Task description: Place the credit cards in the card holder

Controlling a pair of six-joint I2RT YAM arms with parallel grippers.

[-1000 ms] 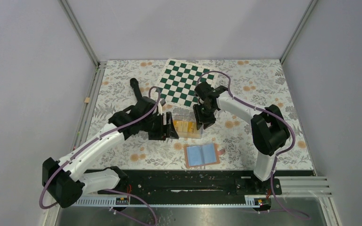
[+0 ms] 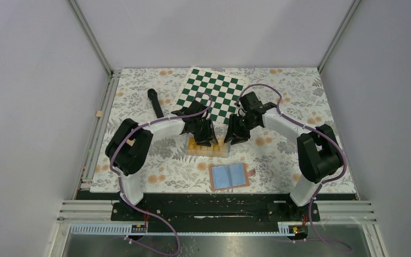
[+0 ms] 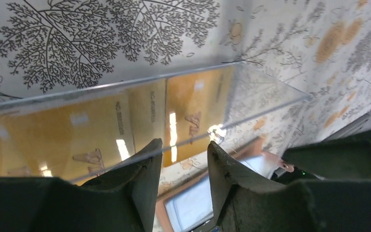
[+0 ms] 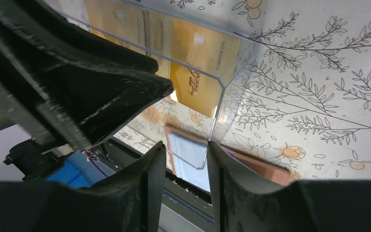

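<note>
Gold credit cards (image 4: pixel 207 53) lie in a row inside a clear box (image 2: pixel 208 152) at mid-table. My left gripper is over the box's front rim, fingers parted, with cards showing beyond them and none clasped. At the box's right end, my right gripper also has its fingers apart. The box's clear corner appears between them in the right wrist view; whether they touch it I cannot tell. In front of the box, the card holder (image 2: pixel 229 176) lies spread flat, brown-edged with light blue inside.
Behind the box is a green-and-white checkered board (image 2: pixel 212 85), and a black microphone-like object (image 2: pixel 154 103) lies at the back left. Both grippers are close together over the box. The table's right side is free.
My left gripper has come in from the left, over the box. The right gripper has shifted slightly to the right, near the box's right end. Box and card holder appear unmoved.
</note>
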